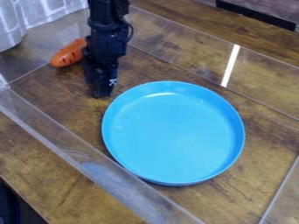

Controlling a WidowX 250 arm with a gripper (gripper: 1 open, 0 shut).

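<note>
My black gripper (101,80) reaches down from the top to the wooden surface, left of and behind a large blue plate (173,131). An orange carrot-like object (68,52) lies at its left, partly behind the arm. The fingertips are dark and too hard to make out to tell whether anything is between them.
The blue plate fills much of the middle and right foreground. A clear plastic edge (52,140) runs along the lower left. A pale strip (232,63) marks the wood at upper right, which is otherwise clear.
</note>
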